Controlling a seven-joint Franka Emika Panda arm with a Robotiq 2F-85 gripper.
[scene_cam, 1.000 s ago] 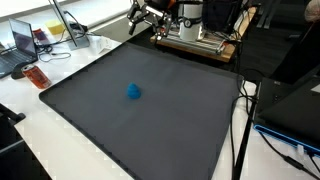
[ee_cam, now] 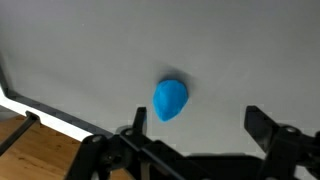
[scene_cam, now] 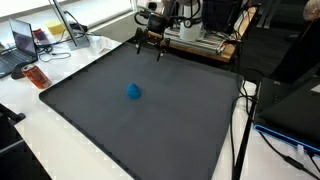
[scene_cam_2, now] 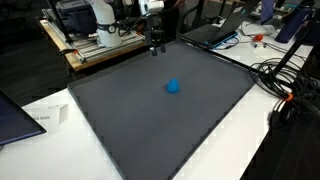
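A small bright blue object, rounded with a narrower end, rests on the dark grey board. In the second exterior view the same blue object lies alone, right of the middle. My gripper hangs over the board's far edge, apart from the object. Seen from the wrist, the fingers stand wide open with nothing held. The blue object appears ahead of the gripper, nearer the left finger than the right.
The grey board is otherwise bare. An orange-red can stands left of it, with a laptop behind. Cables run along the right side. Part of a wooden surface shows at the wrist view's lower left.
The gripper has come down and forward to the far edge, now showing lower over the board. The blue object has stayed in place.
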